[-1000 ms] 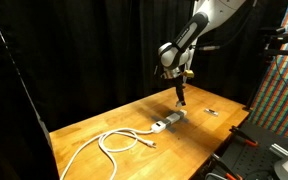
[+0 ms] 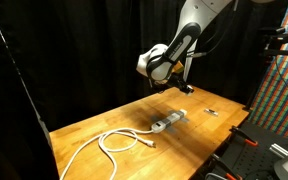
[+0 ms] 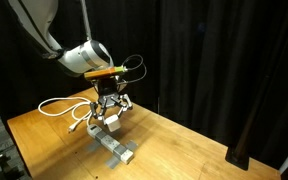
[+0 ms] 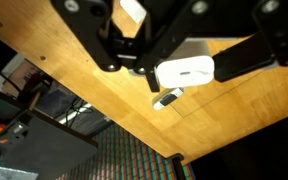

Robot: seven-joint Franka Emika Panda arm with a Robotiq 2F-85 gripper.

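A white block with rounded corners sits between the dark fingers of my gripper, which is shut on it. In exterior view 2 a white block shows just below the gripper, near the power strip. The light grey power strip lies on the table, its white cord looped to the left in exterior view 1. From that side, my gripper is above and to the right of the strip. The far side of the held block is hidden.
A small pale object with dark ends lies on the wooden table. Dark curtains stand behind the table. In exterior view 2, the right part of the tabletop is clear.
My gripper has risen and shifted slightly right in exterior view 1, while the arm above it has tilted and swung left. The power strip and its cord have stayed put.
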